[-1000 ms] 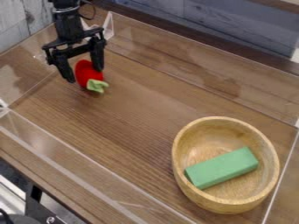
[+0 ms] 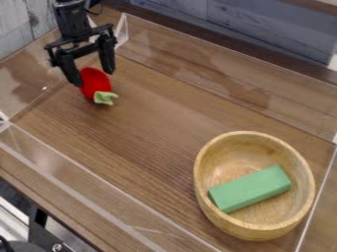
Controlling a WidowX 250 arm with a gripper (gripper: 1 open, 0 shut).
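Note:
My gripper (image 2: 82, 49) is at the upper left, its black fingers standing open just above and behind a red object with a pale green tip (image 2: 95, 86), which looks like a strawberry and lies on the wooden table (image 2: 158, 157). Nothing shows held between the fingers.
A round wooden bowl (image 2: 254, 145) holding a green block (image 2: 249, 188) sits at the lower right. The middle and upper right of the table are clear.
My gripper has risen and moved slightly left, away from the red object, which now shows more fully and lies a little further left.

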